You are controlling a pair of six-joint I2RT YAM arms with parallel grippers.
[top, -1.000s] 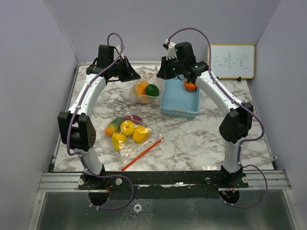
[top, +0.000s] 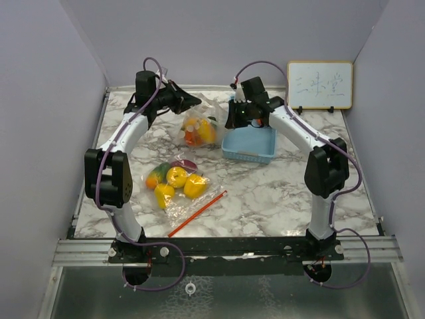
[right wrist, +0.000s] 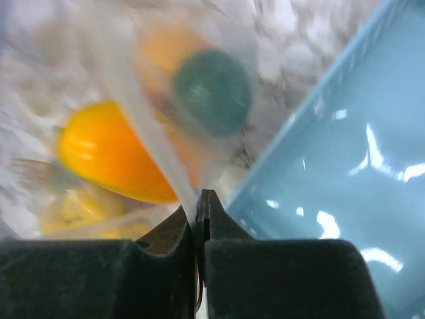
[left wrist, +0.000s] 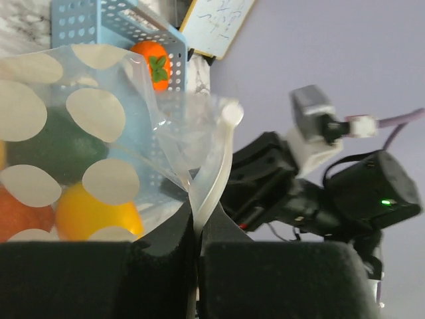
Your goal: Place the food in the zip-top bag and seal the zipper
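A clear zip top bag (top: 197,124) hangs between both grippers at the back middle, bulging with orange and yellow food (top: 202,133). Its film edge runs between the fingers of my left gripper, which is shut on it. At the bag's other side my right gripper is likewise shut, with the film passing between its fingertips. Through the film, a dark green piece (left wrist: 56,146) and an orange one (left wrist: 96,211) show in the left wrist view. The right wrist view shows a yellow-orange piece (right wrist: 106,149) and a green one (right wrist: 212,92). Whether the zipper is sealed cannot be told.
A blue basket (top: 248,157) stands right of the bag, with a persimmon (left wrist: 154,61) in it. A full clear bag (top: 174,183) lies front left beside a red stick (top: 198,214). A whiteboard (top: 319,84) stands at the back right. The front right table is clear.
My left gripper has turned and shifted right. My right gripper has moved down and slightly right, and the food inside the hanging bag has shifted, its green piece now less visible from above.
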